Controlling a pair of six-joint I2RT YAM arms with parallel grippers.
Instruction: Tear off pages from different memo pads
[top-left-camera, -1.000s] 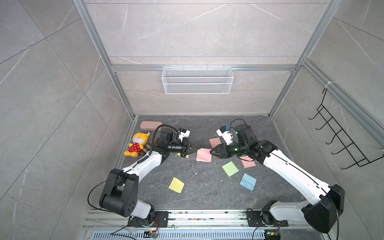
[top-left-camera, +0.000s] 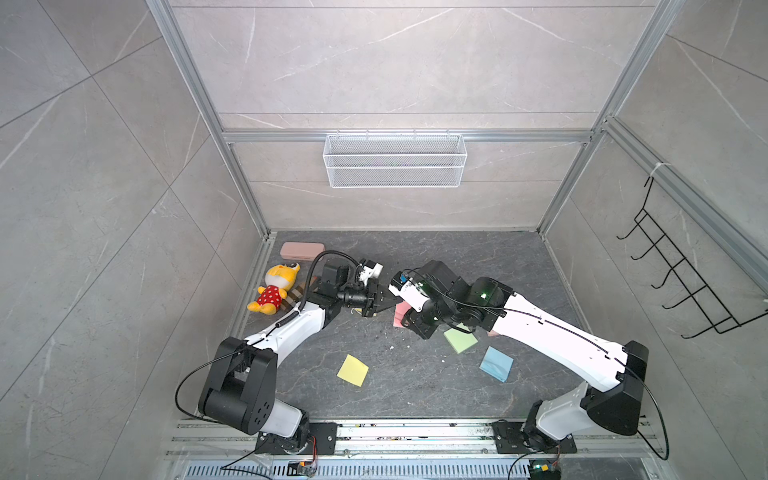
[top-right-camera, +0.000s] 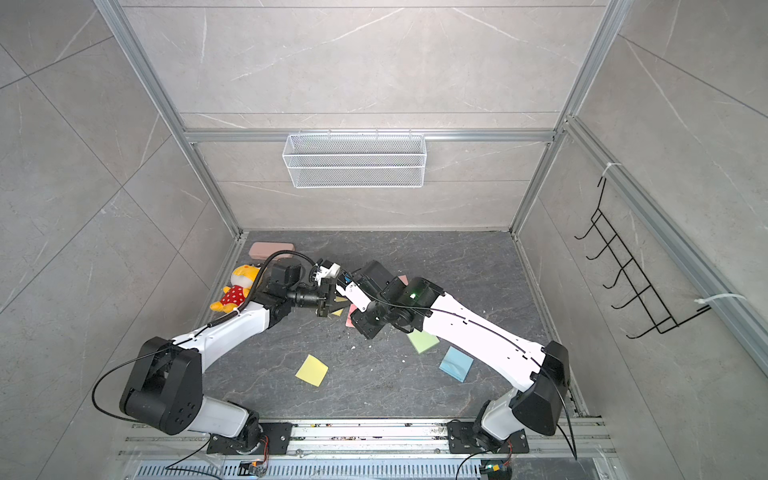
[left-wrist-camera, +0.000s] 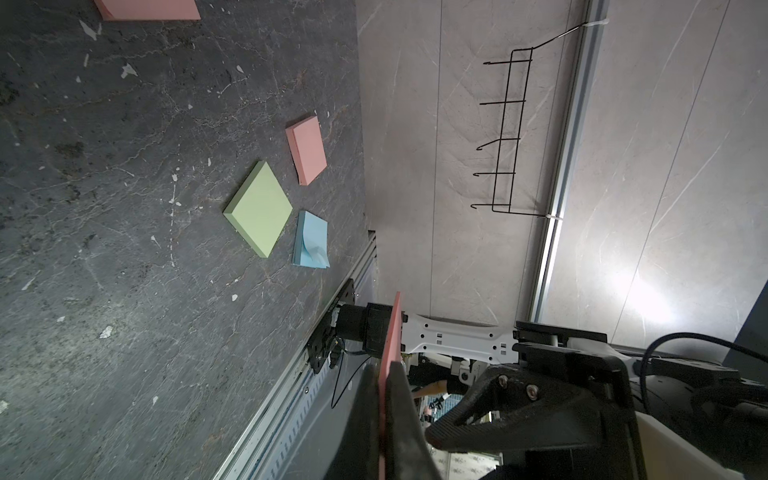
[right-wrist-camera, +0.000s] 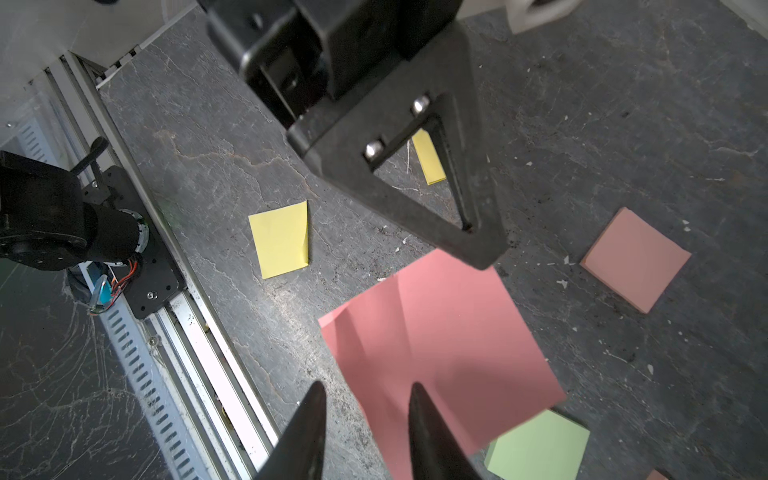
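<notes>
My left gripper is shut on a pink sheet, seen edge-on in the left wrist view, held above the table at the middle. My right gripper is close beside it, its fingertips apart over the sheet's near edge in the right wrist view; whether it touches the sheet I cannot tell. On the table lie a green pad (left-wrist-camera: 257, 209), a blue pad (left-wrist-camera: 310, 240), pink pads (left-wrist-camera: 306, 150) and a yellow square (right-wrist-camera: 279, 238). In both top views the arms hide much of the held sheet.
A stuffed toy (top-left-camera: 272, 288) and a pink case (top-left-camera: 301, 250) are at the back left. A wire basket (top-left-camera: 394, 160) hangs on the back wall, a hook rack (top-left-camera: 672, 264) on the right. The front table has free room around the pads.
My right arm has swung inward and turned its wrist, now covering the pink sheet in the top left view. My left arm looks nearly unchanged.
</notes>
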